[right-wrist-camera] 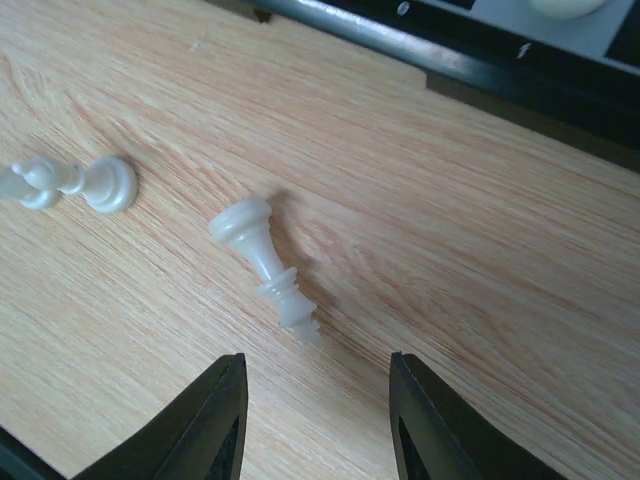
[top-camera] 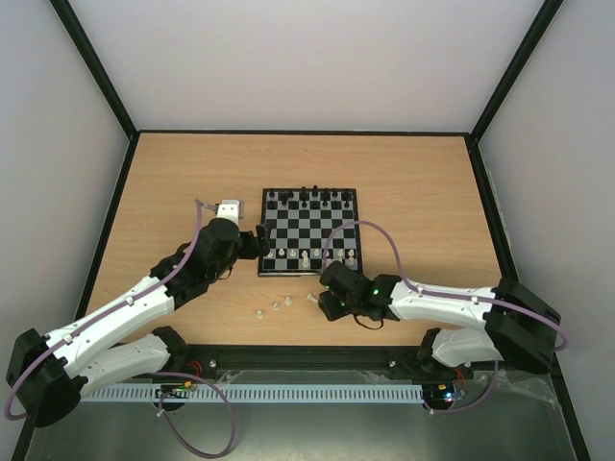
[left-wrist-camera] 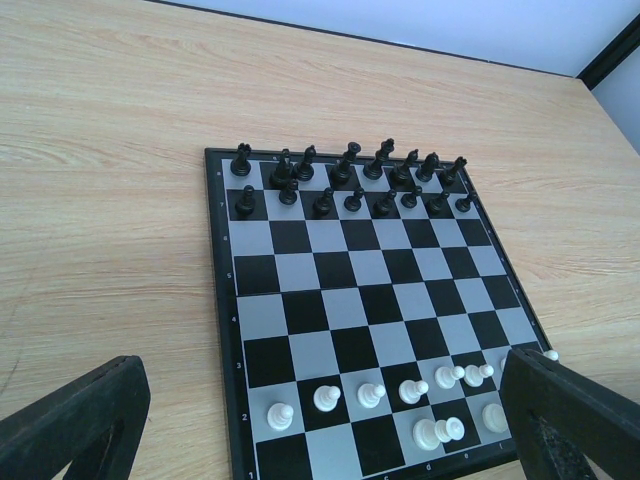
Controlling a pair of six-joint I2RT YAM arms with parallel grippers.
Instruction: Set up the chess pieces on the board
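The chessboard [left-wrist-camera: 365, 240] holds black pieces along its far side and white pieces on the near rows, some white spots unclear. My left gripper stands open at the board's left, nothing between its fingers. My right gripper is low over the table in front of the board, fingers apart and empty. Just beyond its fingertips a tall white piece [right-wrist-camera: 262, 255] lies on its side, with other white pieces [right-wrist-camera: 110, 183] standing to its left.
In the top view, several loose white pieces [top-camera: 275, 305] are on the wood [top-camera: 173, 192] in front of the board. The table is clear behind and beside the board. The board's edge [right-wrist-camera: 490, 55] is close above the right gripper's view.
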